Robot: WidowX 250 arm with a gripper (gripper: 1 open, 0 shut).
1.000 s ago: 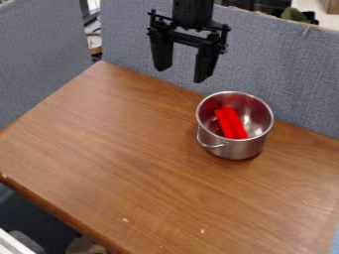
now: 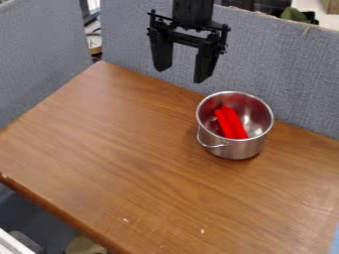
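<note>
My black gripper [image 2: 184,62] hangs at the top centre of the camera view, its two fingers spread wide apart with nothing between them. Below it and to the right, a silver metal pot [image 2: 240,147] with a wire handle stands on the wooden table [image 2: 119,159]. A red object [image 2: 231,123] lies tilted inside the pot. The gripper is above and apart from the pot.
The left and middle of the table are clear. Grey padded walls [image 2: 284,69] border the back and left side. The near left edge of the table drops to a dark floor area.
</note>
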